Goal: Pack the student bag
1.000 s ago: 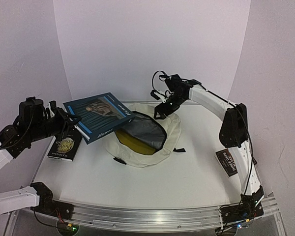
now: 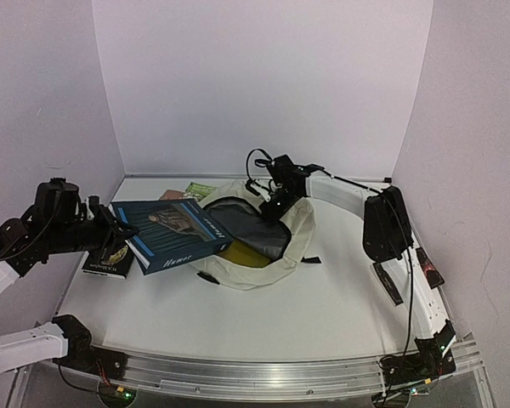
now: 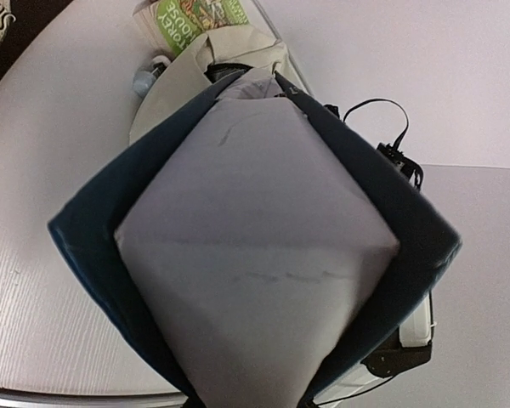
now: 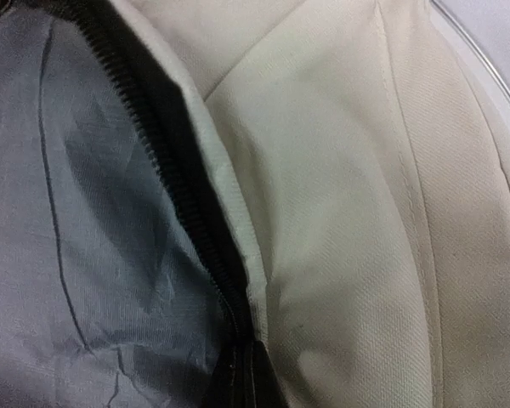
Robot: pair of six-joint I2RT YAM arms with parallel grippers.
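Observation:
A cream backpack (image 2: 246,276) lies in the middle of the table, its zipped mouth open, showing grey lining (image 2: 246,225) and a yellow-olive item or surface (image 2: 242,255) inside. A large blue book titled "Humor (image 2: 174,234)" is held tilted above the table, its right corner over the bag's left side. My left gripper (image 2: 123,234) is shut on this book's left edge; in the left wrist view its pale page edges fill much of the picture, with the blue cover along the sides. At the bag's upper-right rim is my right gripper, with fingers together on the zipper edge (image 4: 183,191).
A black book (image 2: 109,263) lies at the left under my left arm. A green book (image 2: 198,191) is behind the bag. One dark book, partly hidden by my right arm, lies on the right. The front table area is clear.
The blue book and left gripper have come lower in the top view. My right gripper has moved left and nearer, down onto the bag's rim.

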